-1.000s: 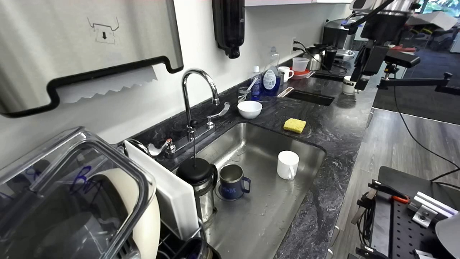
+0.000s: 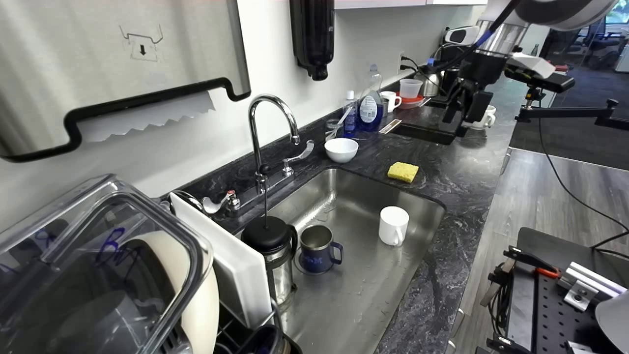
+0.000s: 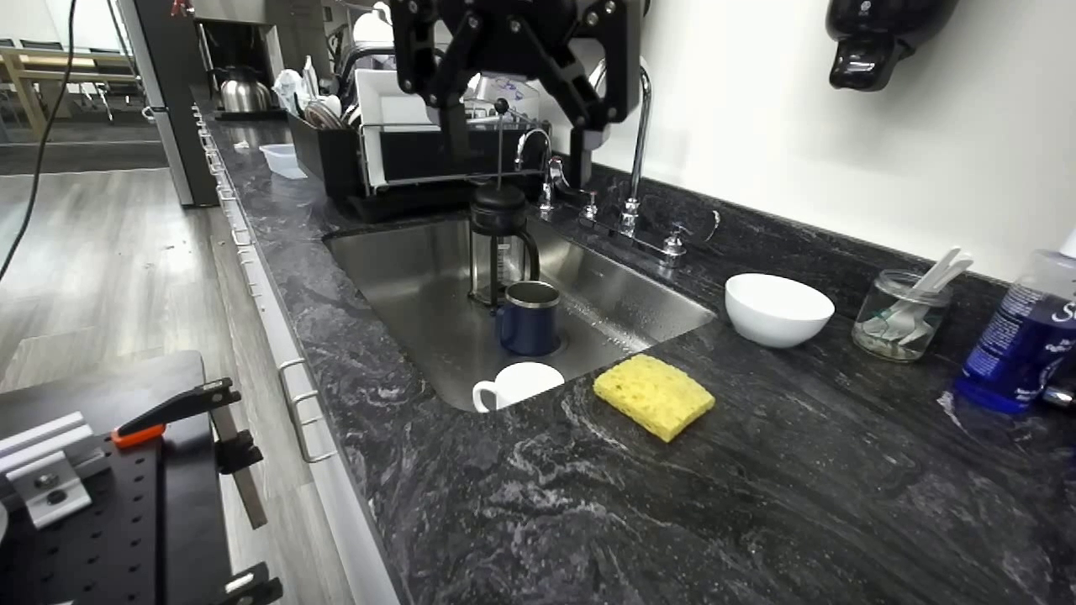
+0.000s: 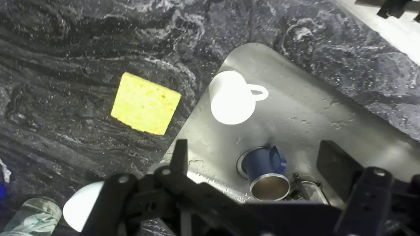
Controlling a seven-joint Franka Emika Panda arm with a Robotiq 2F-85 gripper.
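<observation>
My gripper is open, its two fingers wide apart, and the space between them is empty. It hangs above the counter past the far end of the sink, clear of everything, as exterior view 1 shows the gripper point(image 2: 461, 118). A white mug point(image 2: 393, 225) stands in the sink point(image 2: 365, 295) near its far right corner. Farther back, a blue mug point(image 4: 262, 163) with a steel rim sits over the drain. Beside it rises a French press point(image 3: 499, 242) with its plunger up. On the counter by the sink's edge lies a yellow sponge point(image 3: 656, 395).
A white bowl point(image 3: 778, 309), a glass jar of utensils point(image 3: 900, 318) and blue soap bottles point(image 2: 371, 109) line the wall side. The faucet point(image 2: 257, 135) arches over the sink. A loaded dish rack point(image 3: 333, 151) borders its other end. Bare counter surrounds the sponge.
In exterior view 1 my arm and gripper have shifted left, toward the wall and sink, and the gripper's fingers hang slightly lower. Mugs, sponge and bowl have stayed in place.
</observation>
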